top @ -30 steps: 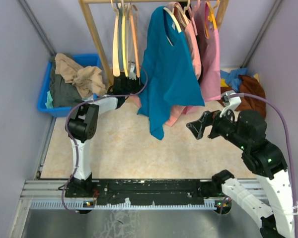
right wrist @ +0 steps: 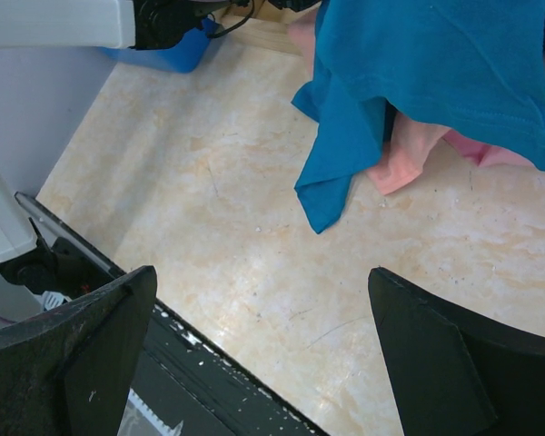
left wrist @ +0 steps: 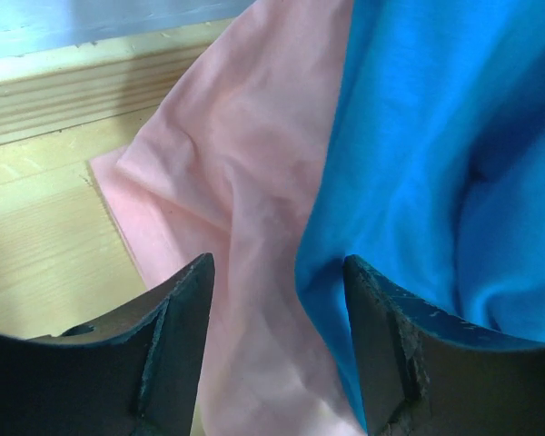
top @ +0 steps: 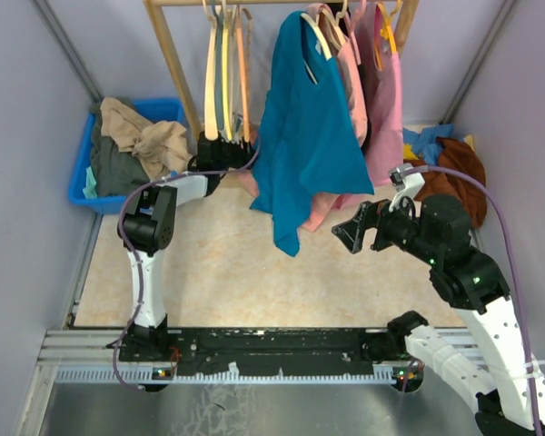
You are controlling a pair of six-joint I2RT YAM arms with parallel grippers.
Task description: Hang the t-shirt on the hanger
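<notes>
A teal t-shirt [top: 313, 145] hangs from a pale hanger [top: 317, 36] on the rack, its lower corner drooping towards the table. In the left wrist view its blue-looking edge [left wrist: 400, 209] lies over pink cloth [left wrist: 236, 173]. My left gripper is open, close to these hanging fabrics, its fingers apart; in the top view it is mostly hidden under the empty hangers. The right gripper stands open to the right of the shirt's lower end, with only bare table seen between its fingers.
Several empty hangers [top: 225, 77] hang at the rack's left. Pink garments [top: 381, 109] hang right of the teal one. A blue bin [top: 82, 173] of clothes stands back left, and a brown cloth heap [top: 459, 173] back right. The table's middle [top: 245, 272] is clear.
My right arm has shifted slightly left. The left gripper has moved a little under the hangers, which swing slightly. The teal t-shirt hangs almost as before.
</notes>
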